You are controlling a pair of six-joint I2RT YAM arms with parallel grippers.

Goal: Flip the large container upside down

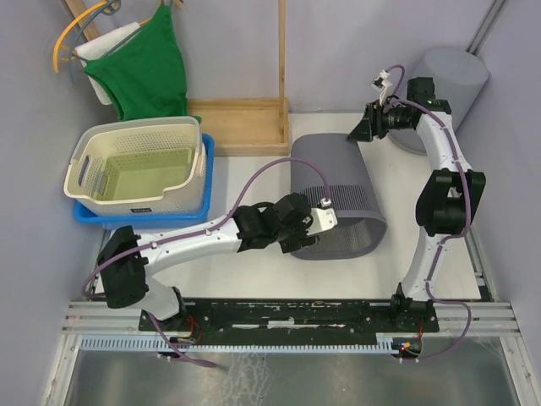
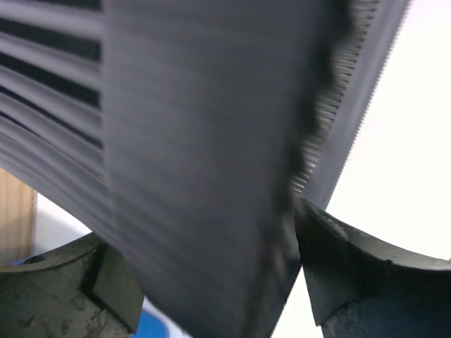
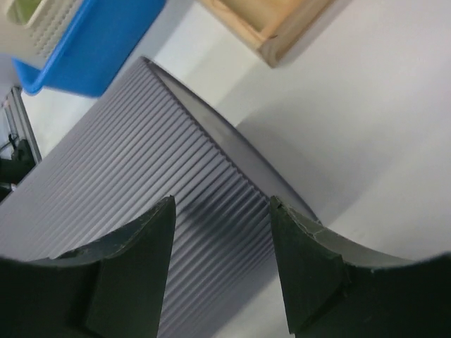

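The large grey container [image 1: 330, 165] lies on its side, its opening toward the front of the table. My left gripper [image 1: 308, 242] is at the front left of its rim. In the left wrist view the dark container wall [image 2: 190, 169] fills the space between the parted fingers; whether they touch it cannot be made out. My right gripper [image 1: 362, 135] is at the container's back right corner, also open. From the right wrist, the ribbed grey side [image 3: 183, 186] passes between and beyond the spread fingertips.
On the left a cream basket [image 1: 127, 207] sits in a blue tray [image 1: 206, 182]. Behind stands a wooden frame [image 1: 241, 127] beside a hanging green cloth [image 1: 144, 72]. A round grey bin [image 1: 448, 72] occupies the back right corner. White table shows clear at the front.
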